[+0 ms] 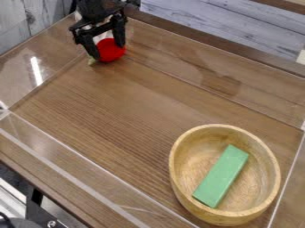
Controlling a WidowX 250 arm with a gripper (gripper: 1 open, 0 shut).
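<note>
My black gripper [100, 40] is at the back left of the wooden table, over a round red object [111, 51]. Something small and pale lies beside the red object at its left, partly hidden by the gripper. The fingers are small and dark at this distance, and whether they touch the red object I cannot tell.
A wooden bowl [190, 193] holding a green block [222, 174] sits at the front right. The middle of the table [143, 116] is bare. Raised edges run along the back and left.
</note>
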